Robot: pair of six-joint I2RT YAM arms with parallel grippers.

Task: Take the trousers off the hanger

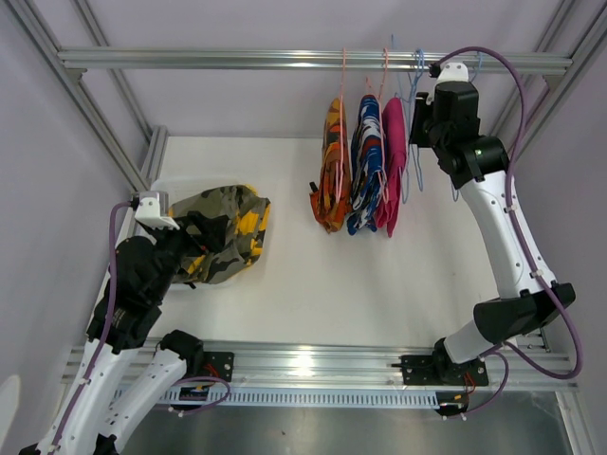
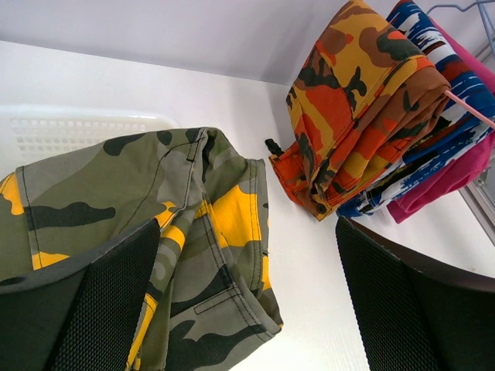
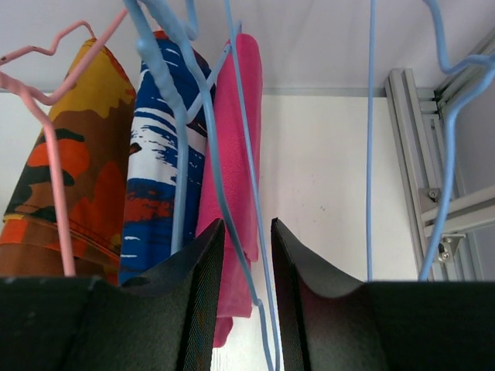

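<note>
Folded trousers hang on pink and blue hangers from the rail: orange camouflage (image 1: 332,171), blue-patterned (image 1: 366,152) and magenta (image 1: 395,171). My right gripper is part open among empty blue hangers (image 3: 452,139), with thin blue wires between or just beyond its fingertips, in front of the magenta trousers in the right wrist view. My left gripper stands open above green-yellow camouflage trousers (image 2: 116,193) lying at the left.
A white basket (image 2: 93,124) lies under the green trousers. The metal rail (image 1: 237,59) spans the back. The floor's centre (image 1: 313,284) is clear.
</note>
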